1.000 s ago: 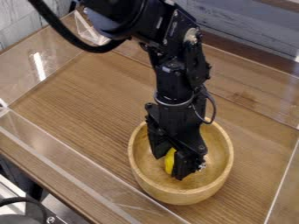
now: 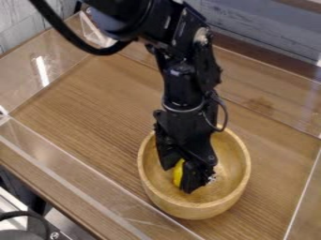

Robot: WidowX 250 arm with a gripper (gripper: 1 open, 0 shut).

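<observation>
My black gripper point(image 2: 187, 171) reaches down into a round tan bowl point(image 2: 208, 201) at the lower right of the camera view. A small yellow object point(image 2: 178, 172) shows low inside the bowl between the gripper's fingers, partly hidden by them. The gripper appears shut on it.
The wooden tabletop point(image 2: 94, 112) is bare to the left and behind. Clear plastic edging runs along the table's sides, with a white wall at the back. Dark cables lie at the lower left, off the table.
The gripper has shifted slightly left with the yellow object, which is still partly hidden by the fingers. The bowl stays about where it was.
</observation>
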